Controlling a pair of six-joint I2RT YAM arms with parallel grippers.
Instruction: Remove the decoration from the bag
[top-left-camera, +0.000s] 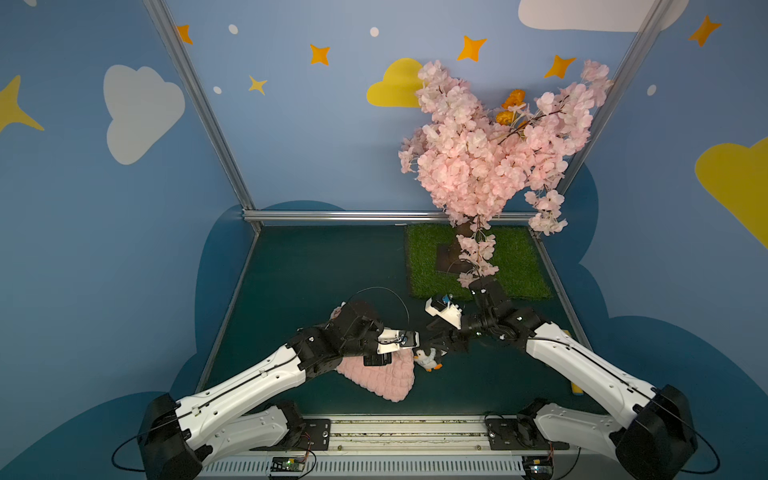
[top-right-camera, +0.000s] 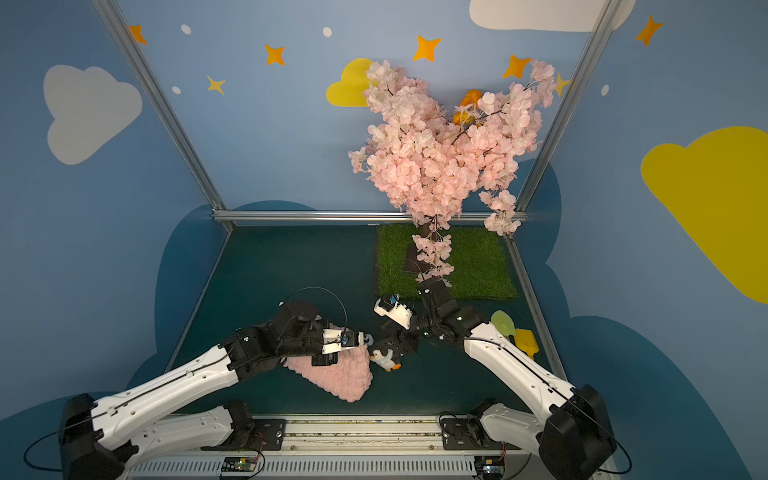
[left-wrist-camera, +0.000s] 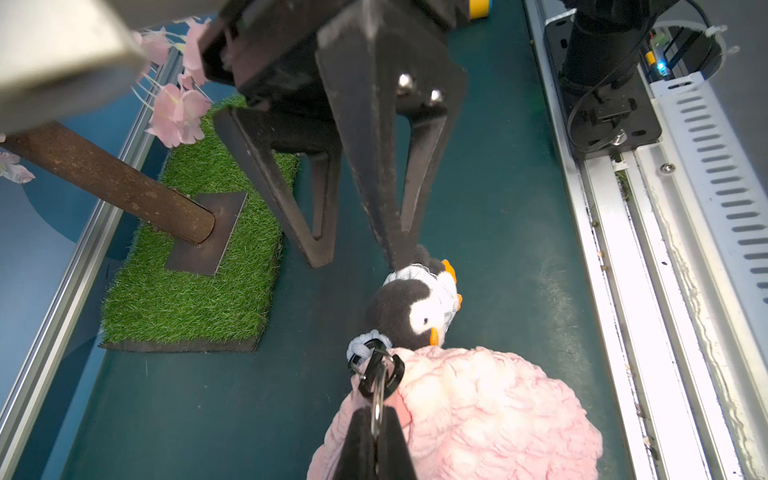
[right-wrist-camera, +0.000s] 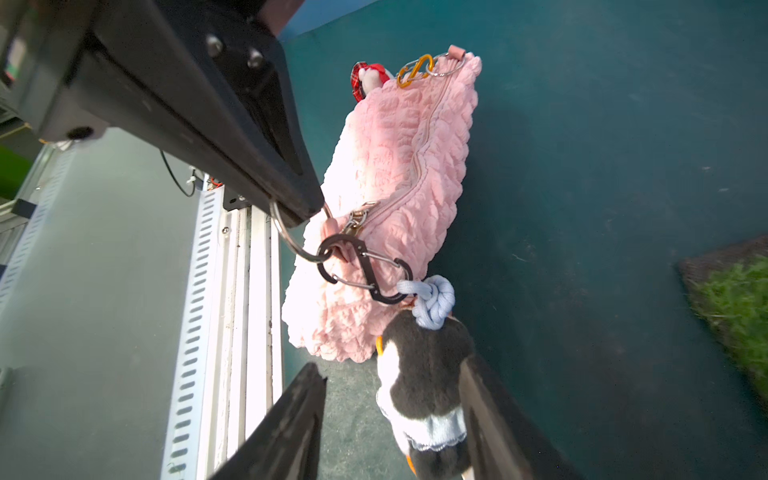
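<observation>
The pink fluffy bag (left-wrist-camera: 488, 408) lies on the green floor. My left gripper is shut on a thin metal ring (right-wrist-camera: 292, 244) at the bag's end, linked to a black carabiner (right-wrist-camera: 364, 264). The penguin decoration (right-wrist-camera: 424, 360) hangs from that carabiner by a blue knotted loop (right-wrist-camera: 432, 300) and lies beside the bag. My right gripper stands open over the penguin's lower body, one finger either side in its wrist view, holding nothing.
A blossom tree (top-left-camera: 492, 160) on a grass mat (left-wrist-camera: 184, 312) stands behind, its branches hanging near my right arm. A yellow object (top-right-camera: 524, 342) lies at the right edge. The back left floor is clear.
</observation>
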